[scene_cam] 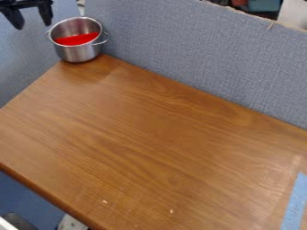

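A steel pot (77,50) with side handles and a red interior stands at the back left corner of the wooden table (156,144). My black gripper (29,18) is at the top left edge of the view, above and left of the pot, apart from it. Its two dark fingers point down and stand apart, with nothing visible between them; its upper part is cut off by the frame.
Grey padded partitions (204,63) wall the back and left of the table. A blue strip (293,202) lies at the right front edge. The rest of the tabletop is clear.
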